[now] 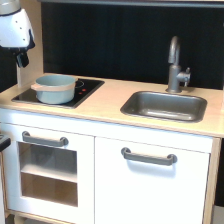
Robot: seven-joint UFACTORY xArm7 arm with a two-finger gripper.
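A pale blue-grey pot (55,91) stands on the black cooktop (90,89), over its left part. Up in the left corner is my gripper (22,58), its white body (15,31) partly cut off by the picture's edge. Its dark fingers point downward, above and to the left of the pot and apart from it. They are too small and dark to show whether they are open or shut.
A metal sink (165,105) with a grey tap (176,68) is set into the right of the wooden counter (110,100). Bare counter lies between cooktop and sink. Below are an oven door (48,165) and a white cabinet door (150,190), both with grey handles.
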